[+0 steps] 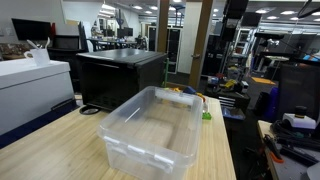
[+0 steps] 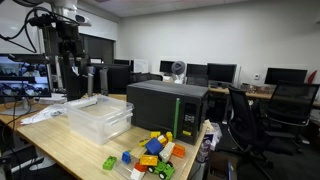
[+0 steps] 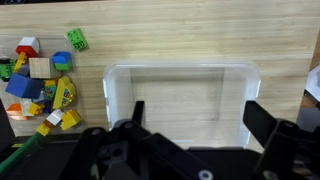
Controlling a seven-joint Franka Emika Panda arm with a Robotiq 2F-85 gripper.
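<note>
A clear plastic bin stands on the wooden table, and it looks empty. From above, its rim frames bare floor in the wrist view. My gripper hangs over the bin, open, with nothing between its fingers. To the left of the bin in that view lies a cluster of small coloured toys and blocks, among them a yellow block and a wooden block. A green block sits apart, nearer the bin. In exterior view 2 the arm's end is raised well above the bin.
A black microwave-like box stands behind the toys. A white case sits at the table's left in exterior view 1. The wood beside the bin is clear. An office chair stands beyond the table.
</note>
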